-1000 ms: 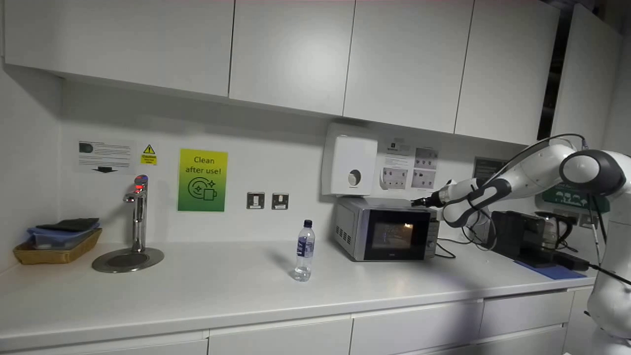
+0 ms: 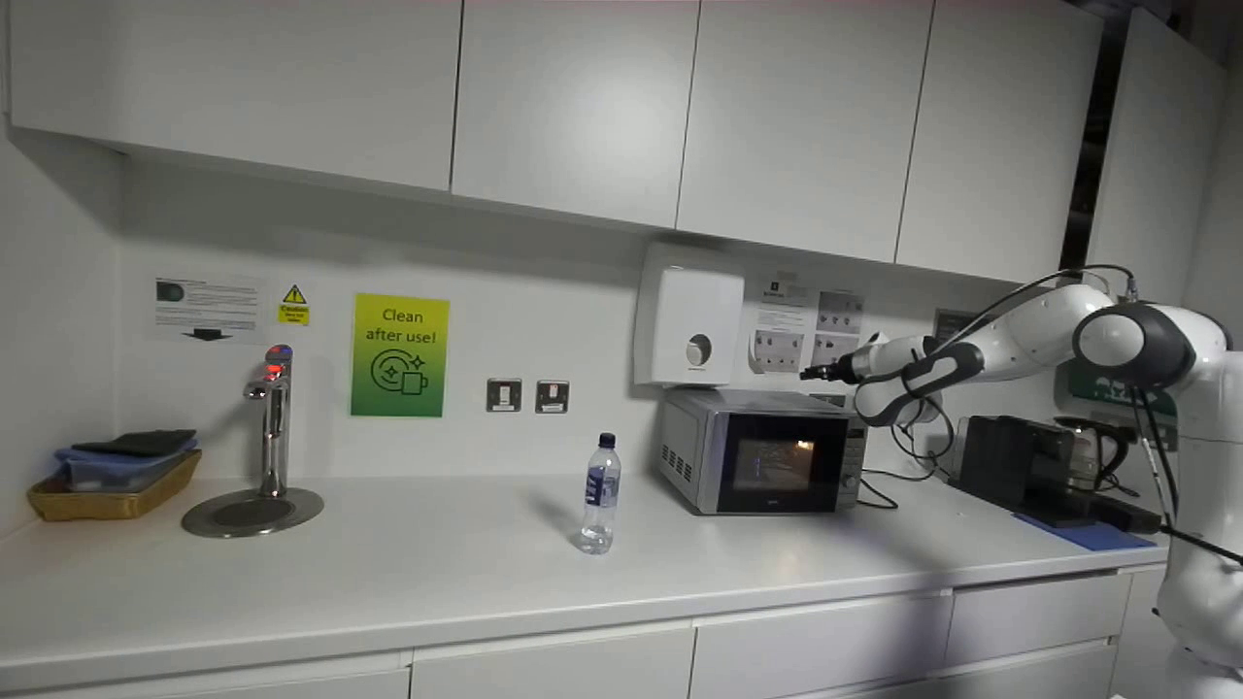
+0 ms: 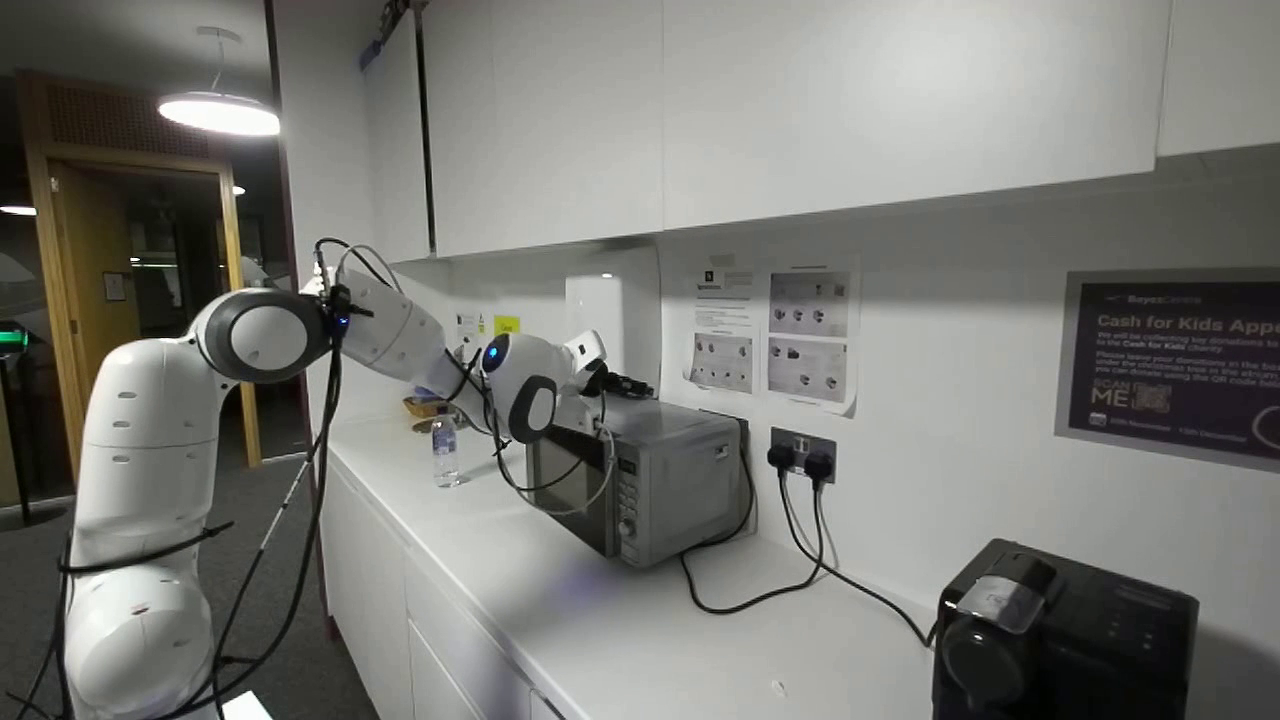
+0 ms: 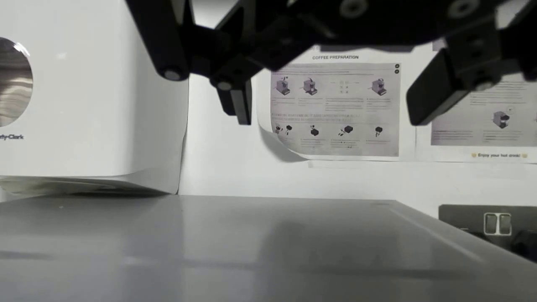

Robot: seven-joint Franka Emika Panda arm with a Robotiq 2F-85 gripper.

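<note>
My gripper (image 2: 821, 373) is raised just above the right part of the silver microwave (image 2: 759, 452). In the wrist view, the fingertips of the gripper stand wide apart, and only the wall and paper notices show between them. The microwave's grey top (image 4: 226, 236) fills the lower part of that view. Its door looks shut, with a lit window. A clear plastic bottle (image 2: 600, 494) with a dark cap stands upright on the counter, left of the microwave and well away from my gripper.
A white dispenser (image 2: 690, 320) hangs on the wall behind the microwave. To the right are a black coffee machine (image 3: 1062, 636) and a kettle (image 2: 1090, 452). A tap (image 2: 275, 431) and a basket (image 2: 117, 495) occupy the left. Counter space around the bottle is clear; cupboards hang overhead.
In exterior view 1, my gripper has moved a little left and upward above the microwave. The bottle and microwave have not moved.
</note>
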